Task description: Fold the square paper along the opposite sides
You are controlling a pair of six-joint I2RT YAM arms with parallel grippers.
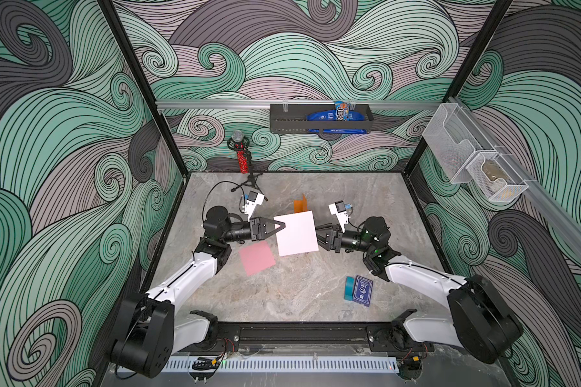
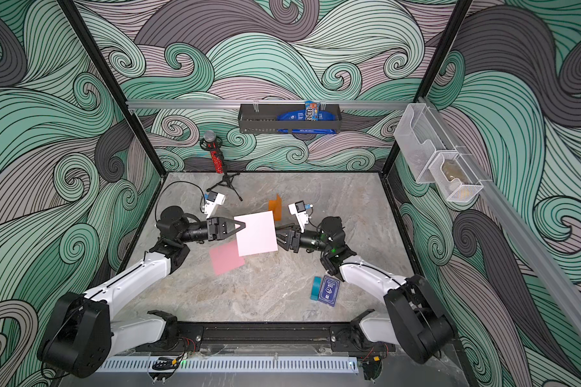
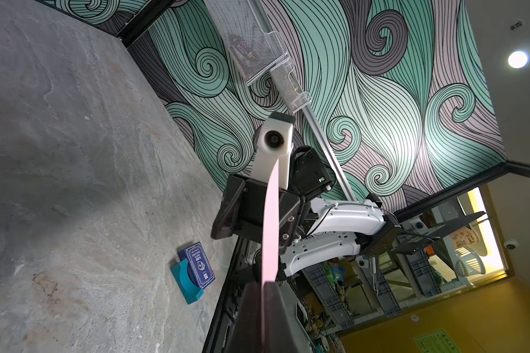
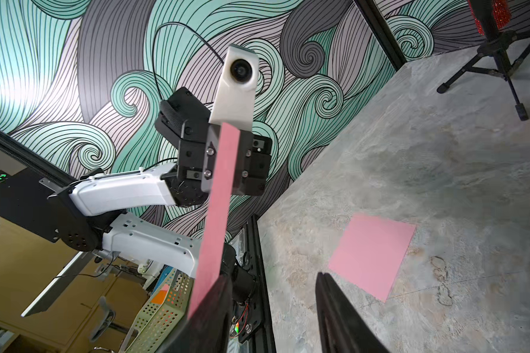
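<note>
A flat, pale pink square of paper is held above the table. My left gripper is shut on its left edge; the left wrist view shows the paper edge-on, rising from between the closed fingertips. At the sheet's right side is my right gripper, its tips partly hidden by the paper in the top left view. In the right wrist view the right gripper has its fingers apart, bare table showing between them. There the paper runs outside the gap, past the left finger.
A second pink square lies flat on the table. An orange folded piece stands behind the held sheet. A blue card box with a teal piece sits front right; a microphone tripod is back left. The front middle is clear.
</note>
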